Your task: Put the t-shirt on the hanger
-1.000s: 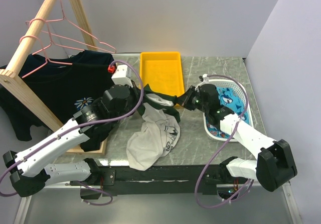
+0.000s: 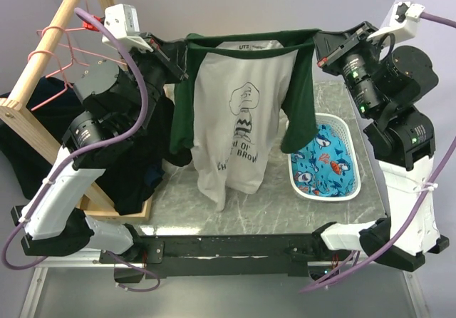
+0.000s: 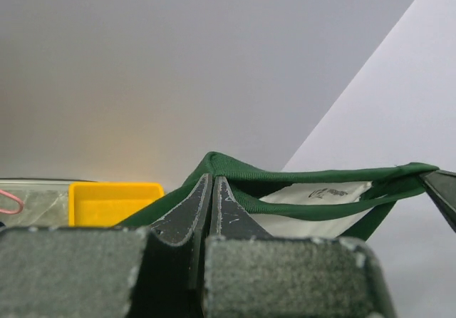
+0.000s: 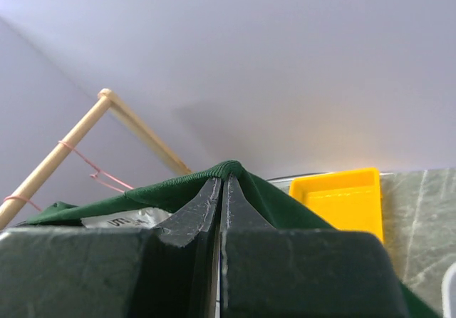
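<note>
The white t-shirt (image 2: 224,104) with green sleeves and a printed figure hangs stretched between my two grippers, its collar edge on top. In the top view my left gripper (image 2: 184,45) is at its upper left and my right gripper (image 2: 318,40) at its upper right. Seen from the left wrist, the shut fingers pinch the green collar (image 3: 313,177). The right wrist view likewise shows shut fingers on the green band (image 4: 167,188), with the cloth draping to both sides. Pink hangers (image 2: 70,47) hang from the wooden rack (image 2: 53,36) at the left.
Dark clothes (image 2: 117,182) hang on the rack, beside my left arm. A white basket (image 2: 354,157) lined with blue shark-print cloth stands at the right. Behind the shirt is a yellow bin (image 4: 342,198). The grey marble tabletop (image 2: 271,207) is bare below the shirt.
Both grippers have risen and moved apart, the right one farther right. The shirt, bunched on the table before, is now lifted and spread open, hiding the yellow bin in the top view.
</note>
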